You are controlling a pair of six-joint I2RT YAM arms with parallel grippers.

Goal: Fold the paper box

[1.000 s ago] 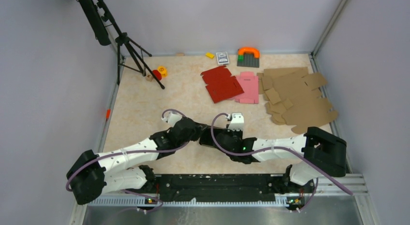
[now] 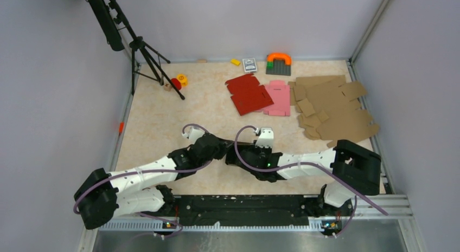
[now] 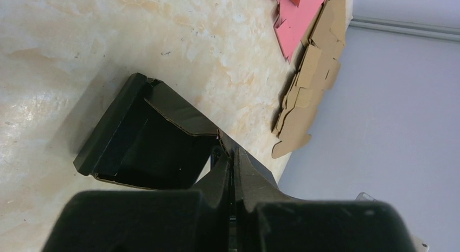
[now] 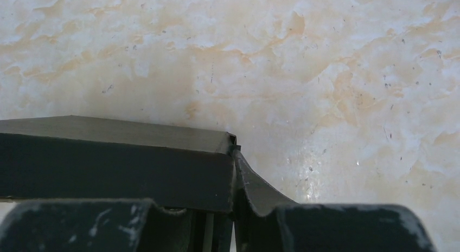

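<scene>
A black cardboard box (image 2: 234, 156) (image 3: 154, 152) is partly folded on the table near the front, mostly hidden by the arms in the top view; in the left wrist view a flap leans into it. My left gripper is shut at that box's upper edge; whether cardboard is between its fingertips is unclear. My right gripper (image 2: 259, 146) is over the box's right part; in the right wrist view its dark fingers are against the box wall, and their opening is hard to make out.
Red (image 2: 252, 100) and pink (image 2: 278, 105) cardboard sheets and brown cardboard (image 2: 342, 116) lie behind. Small toys, a card deck (image 2: 249, 65) and a tripod (image 2: 138, 43) stand at the back. The left half of the table is mostly clear.
My left gripper has shifted slightly toward the front and sideways to the right, the right arm's elbow left and slightly toward the back, with the box moving a little.
</scene>
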